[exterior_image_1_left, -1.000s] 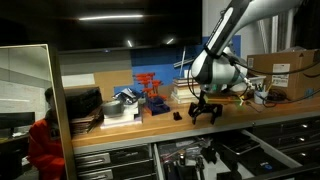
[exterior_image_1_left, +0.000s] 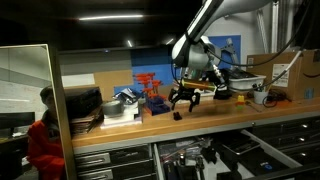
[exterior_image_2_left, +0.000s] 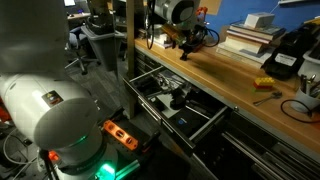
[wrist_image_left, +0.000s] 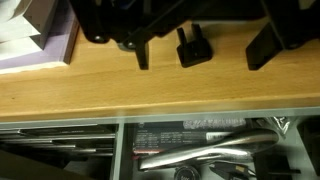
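Note:
A small black object (wrist_image_left: 194, 46) rests on the wooden bench top (wrist_image_left: 90, 85), close to its front edge. In the wrist view it shows between the two spread fingers, and nothing is gripped. My gripper (exterior_image_1_left: 184, 102) is open and hangs over the bench near that object, which appears in exterior view 1 as a dark block (exterior_image_1_left: 177, 115). Below the bench edge, the drawer (exterior_image_2_left: 190, 130) stands pulled out. Metal tools lie in it, among them a long shiny one (wrist_image_left: 210, 150).
Stacked books or paper (exterior_image_1_left: 121, 112) lie left of the gripper on the bench. To its right stand a wire-like tray (exterior_image_1_left: 240, 84) and a cup (exterior_image_1_left: 260, 97). In exterior view 2, the bench's nearer part has bare wood, with a yellow-red toy brick beside a spoon.
My gripper has moved left and upward in exterior view 1, from over the bench right of the black object to nearly above it. The object has stayed put.

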